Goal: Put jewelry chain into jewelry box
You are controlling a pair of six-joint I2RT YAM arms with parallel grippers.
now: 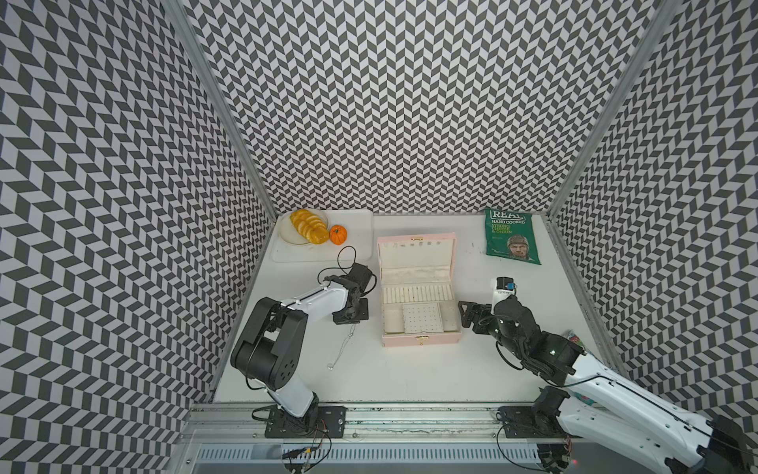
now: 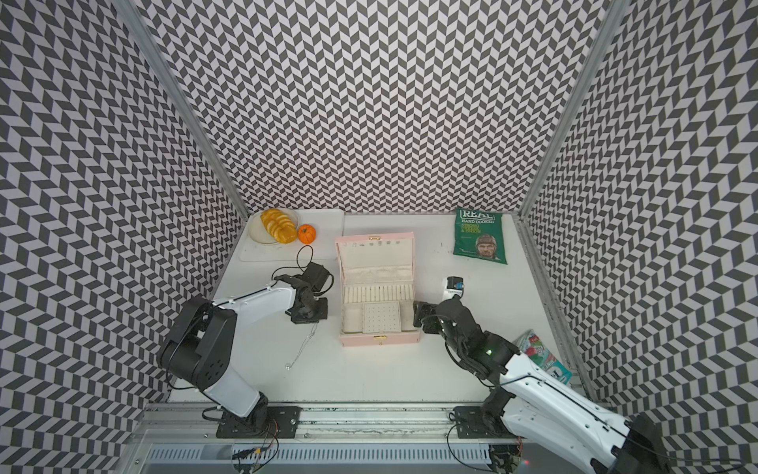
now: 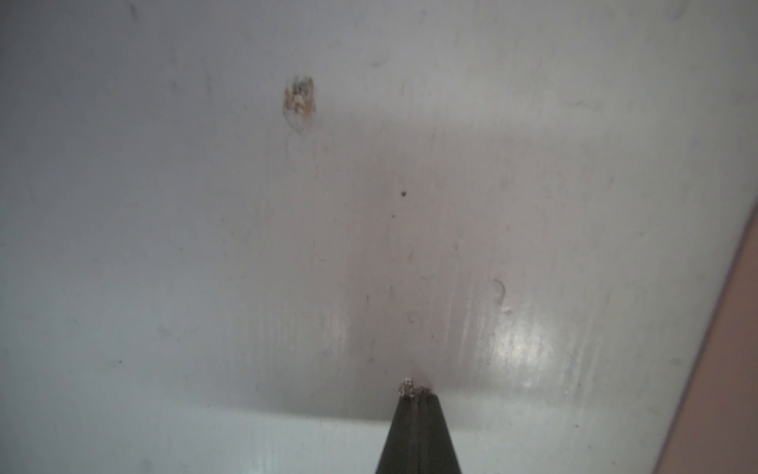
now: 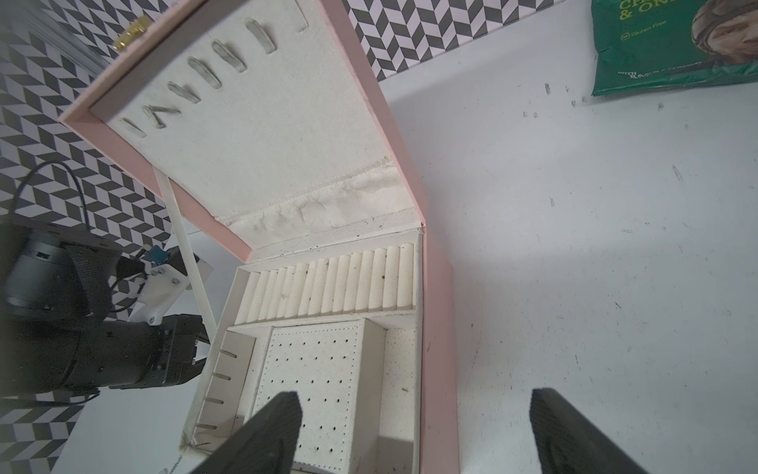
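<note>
A thin silver jewelry chain [image 1: 342, 347] lies on the white table left of the box, running from under my left gripper toward the front edge. In the left wrist view my left gripper is shut close to the table, with small silvery beads like the chain's at its fingertips. The pink jewelry box [image 1: 421, 339] stands open in the middle, its lid raised and cream compartments bare. At the box's right side my right gripper is open, its fingers [image 4: 272, 430] apart and nothing held; one overlaps the box in the right wrist view.
A white tray [image 1: 359, 225] with bread [image 1: 308, 226] and an orange fruit [image 1: 338, 234] is at the back left. A green crisp packet [image 1: 513, 237] lies at the back right, another packet [image 2: 543, 357] by the right arm. The front middle is clear.
</note>
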